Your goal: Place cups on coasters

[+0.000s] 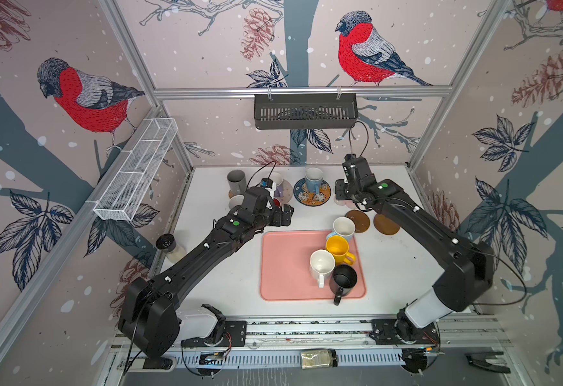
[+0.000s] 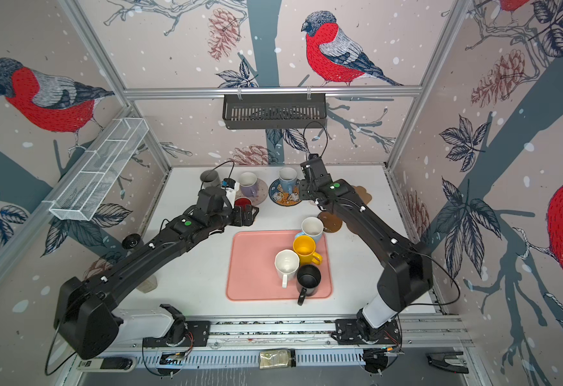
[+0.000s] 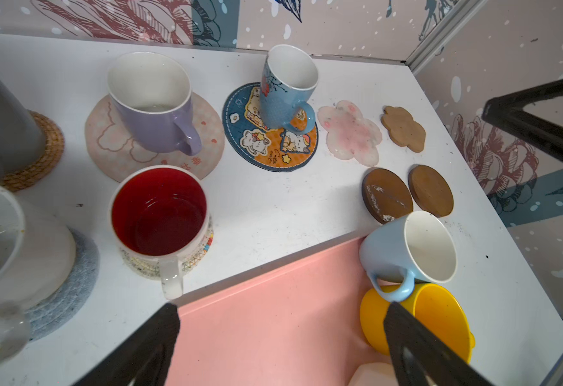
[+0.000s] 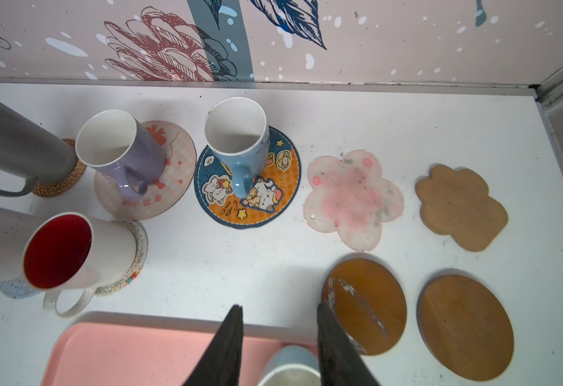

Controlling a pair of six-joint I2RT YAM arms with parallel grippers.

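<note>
In the right wrist view, a blue cup (image 4: 246, 167) stands on the round patterned coaster (image 4: 233, 218), and a purple cup (image 4: 149, 160) on the pink coaster (image 4: 181, 151). The red-lined cup (image 3: 185, 247) sits on a beaded coaster (image 3: 205, 243). A light-blue cup (image 3: 384, 247), a yellow cup (image 1: 337, 246), a white cup (image 1: 322, 262) and a black cup (image 1: 344, 278) are on the pink tray (image 1: 288, 263). My right gripper is partly open above the table, nothing held between its fingers. My left gripper is wide open and empty near the red-lined cup.
Empty coasters lie at the right: a pink flower (image 4: 353, 199), a brown flower (image 4: 461, 209) and two brown rounds, one nearer the tray (image 4: 374, 308) and one farther right (image 4: 465, 325). A grey cup (image 4: 27, 144) and another white cup (image 3: 37, 257) stand at the left.
</note>
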